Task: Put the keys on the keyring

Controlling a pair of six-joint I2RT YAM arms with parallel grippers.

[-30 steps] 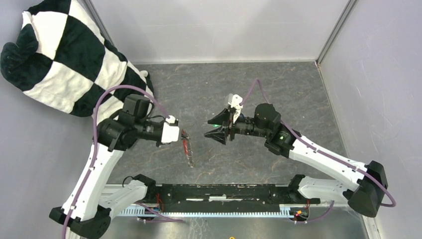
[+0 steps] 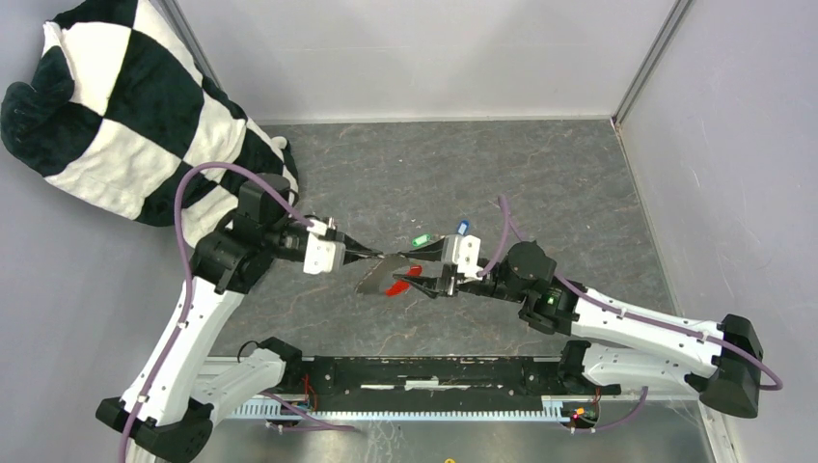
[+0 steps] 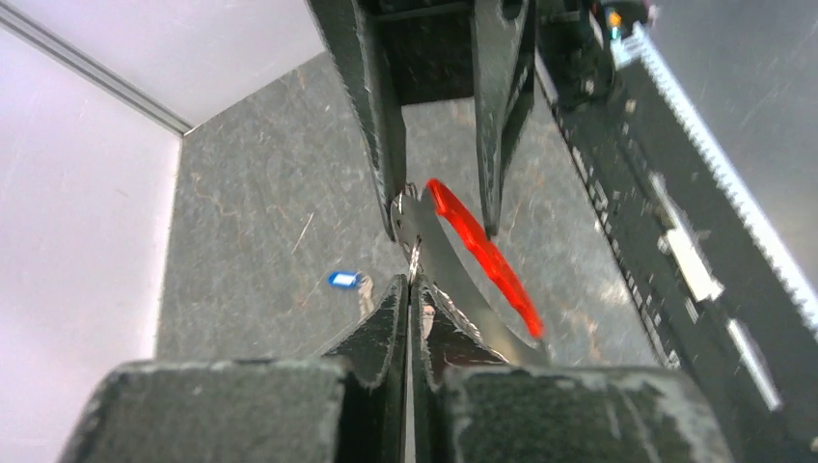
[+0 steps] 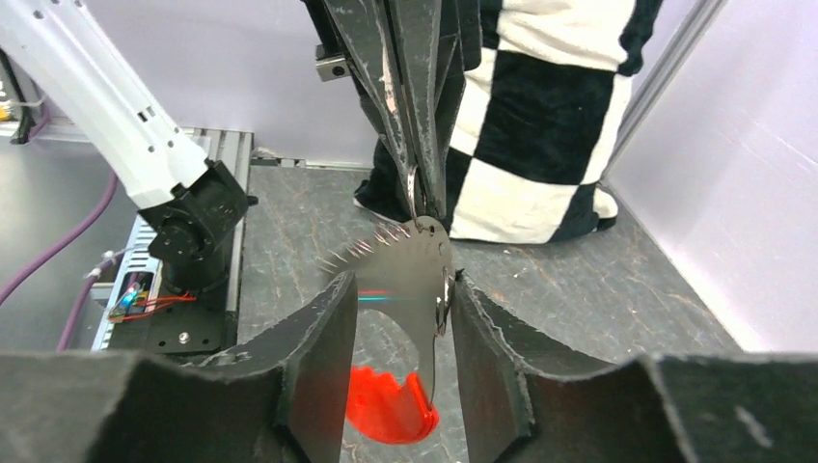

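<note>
My left gripper is shut on a flat grey metal piece, pinching its rounded upper end in the right wrist view. A toothed red part hangs at its lower side. A thin metal loop sits at the piece's edge, near one fingertip of my right gripper. The right gripper stands open, its fingers to either side of part of the metal piece; firm contact cannot be made out. On the floor lie a green-headed key and a blue-headed key, both partly hidden by the right arm.
A black-and-white checkered cushion leans in the far left corner. White walls enclose the grey floor, which is clear at the back and right. A black rail runs along the front.
My left gripper has moved right with the metal piece, which has turned to show its flat side. The right gripper has come forward and is now around the piece's near end, still open.
</note>
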